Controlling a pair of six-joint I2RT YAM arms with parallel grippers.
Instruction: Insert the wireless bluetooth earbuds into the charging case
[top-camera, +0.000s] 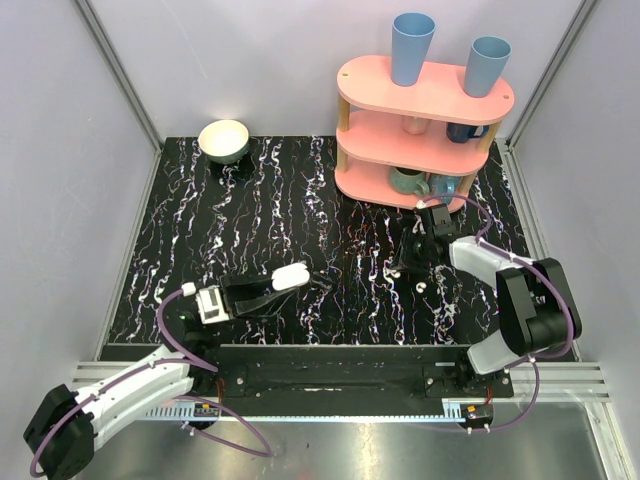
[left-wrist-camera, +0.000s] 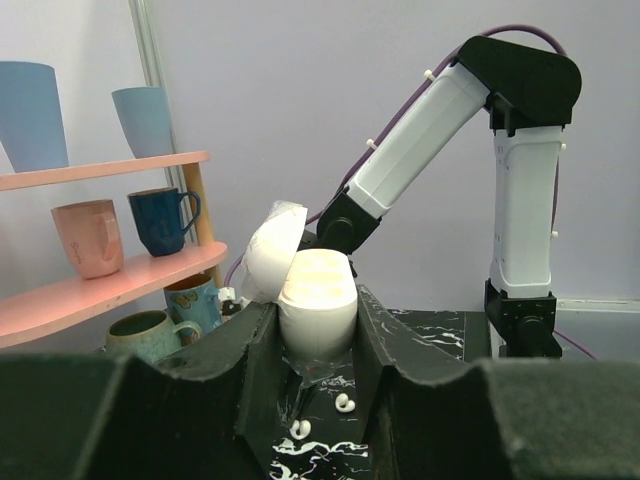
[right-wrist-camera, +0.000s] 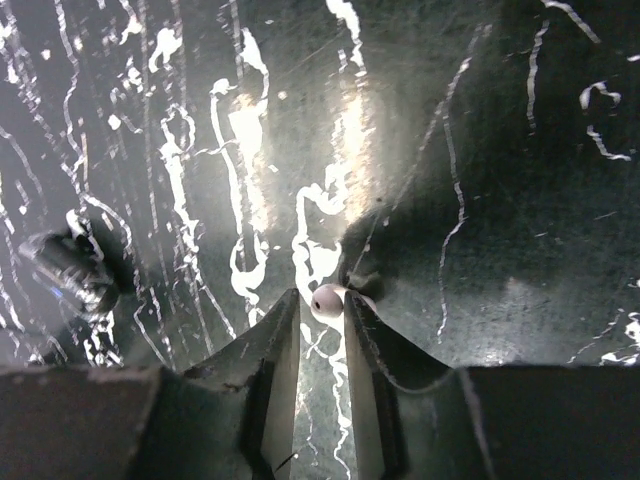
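My left gripper is shut on the white charging case (left-wrist-camera: 318, 300), its lid (left-wrist-camera: 275, 250) tilted up; in the top view the case (top-camera: 290, 276) is at centre left. My right gripper points down low over the table at the right, its fingertips part open at either side of a white earbud (right-wrist-camera: 329, 299); whether they touch it is unclear. A second white earbud (top-camera: 421, 288) lies on the marble just in front of the right gripper.
A pink three-tier shelf (top-camera: 425, 85) with cups and mugs stands at the back right. A bowl (top-camera: 224, 140) sits at the back left. The dark marble table (top-camera: 220, 230) is clear in the middle.
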